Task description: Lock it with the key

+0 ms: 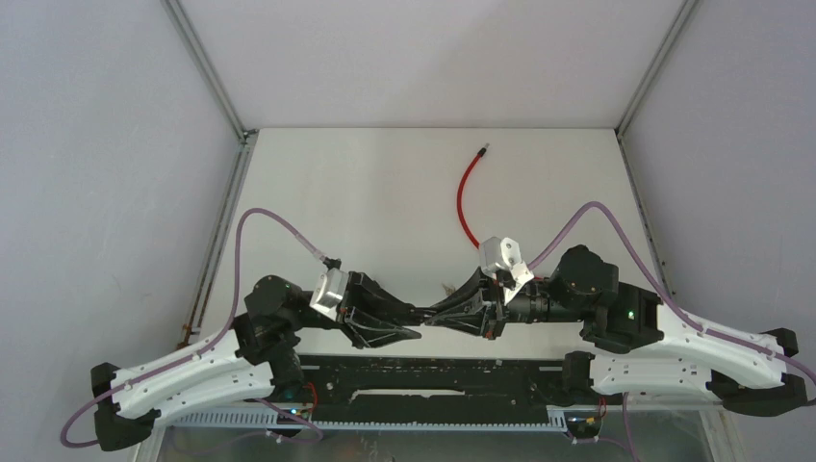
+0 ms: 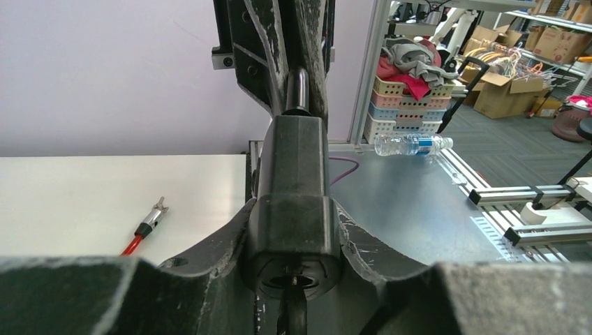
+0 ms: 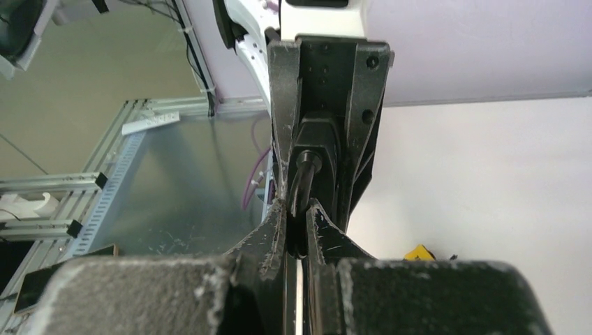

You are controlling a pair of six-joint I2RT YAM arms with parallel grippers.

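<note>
A black lock body [image 2: 293, 164] extends forward from my left gripper, whose fingers are shut around its near part. Below the body's near face, a dark narrow piece [image 2: 293, 307] shows; what it is I cannot tell. At the far end, a shiny dark rod [image 3: 304, 178] comes out of the lock body and bends toward my right gripper, shut on it. From above, the left gripper [image 1: 420, 322] and the right gripper [image 1: 429, 320] nearly touch tip to tip, hiding most of the lock. No key can be made out clearly.
A red cable [image 1: 462, 197] with a metal tip lies on the white table [image 1: 356, 183], partly under the right arm. Beyond the right fingers sits a small yellow object [image 3: 419, 253]. The table's back left is clear.
</note>
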